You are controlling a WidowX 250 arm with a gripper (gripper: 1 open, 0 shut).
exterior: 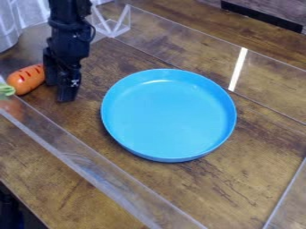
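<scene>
An orange carrot (27, 77) with a green top lies at the left on the wooden surface. My black gripper (61, 82) is low over the surface just right of it, open, its fingers pointing down beside the carrot. Whether a finger touches the carrot is hard to tell. A round blue plate (169, 114) sits in the middle, right of my gripper.
Clear low barriers (107, 179) run along the near left, right and back of the wooden area. A pale object (10, 27) stands at the top left corner. The wood around the plate is clear.
</scene>
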